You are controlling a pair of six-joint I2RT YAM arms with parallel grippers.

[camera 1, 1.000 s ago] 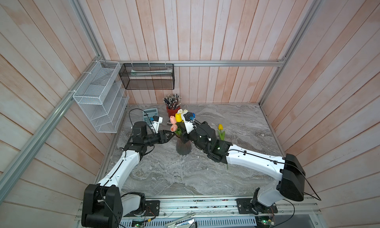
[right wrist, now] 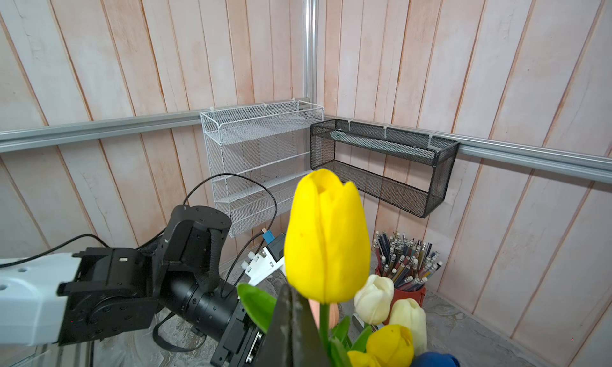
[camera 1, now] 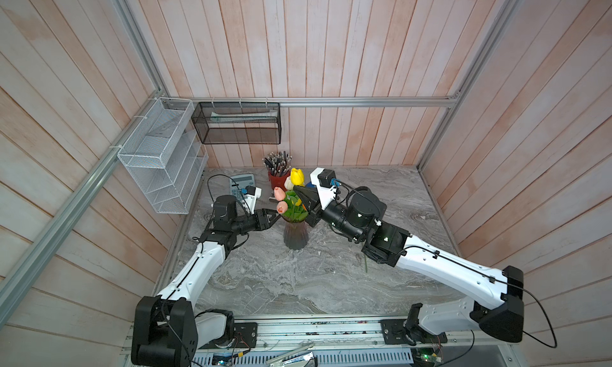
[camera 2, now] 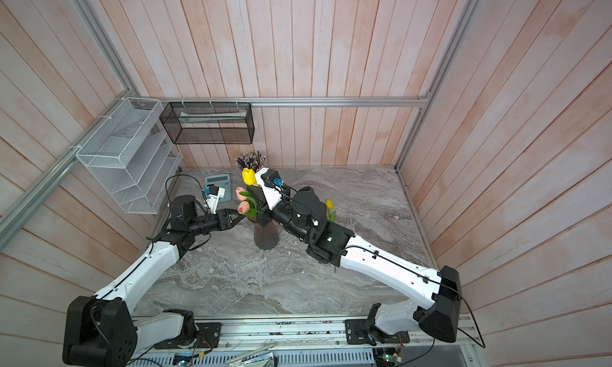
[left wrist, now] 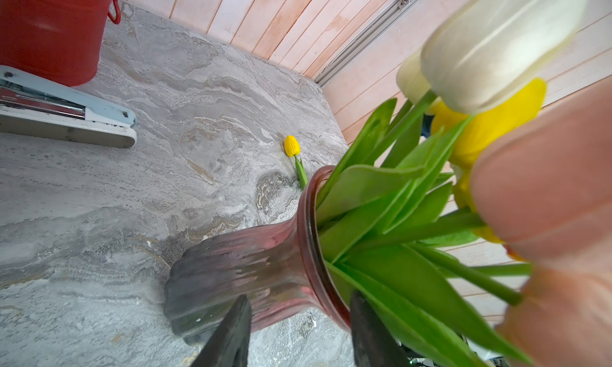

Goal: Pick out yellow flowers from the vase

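The vase point(left wrist: 236, 271) stands with white, pink, yellow and blue tulips. My left gripper is shut on the vase at its neck, just below the rim. My right gripper is shut on the stem of a yellow tulip point(right wrist: 325, 236), held upright above the bouquet; the stem's lower end is hidden. More yellow tulips point(right wrist: 389, 344) show lower in the bunch. Another yellow tulip point(left wrist: 292, 145) lies on the table to the right of the vase, largely hidden by my right arm in the top left view.
A red pencil pot point(left wrist: 47, 29), stapler point(left wrist: 67, 115) and calculator point(camera 2: 218, 179) are behind the vase. Wire shelves point(camera 1: 156, 153) and a black basket point(camera 1: 236, 131) hang on the walls. The grey table point(camera 1: 401, 188) is clear at the back right.
My right gripper has moved up and slightly right, with the yellow tulip rising alongside it. The left arm and the vase have stayed in place.
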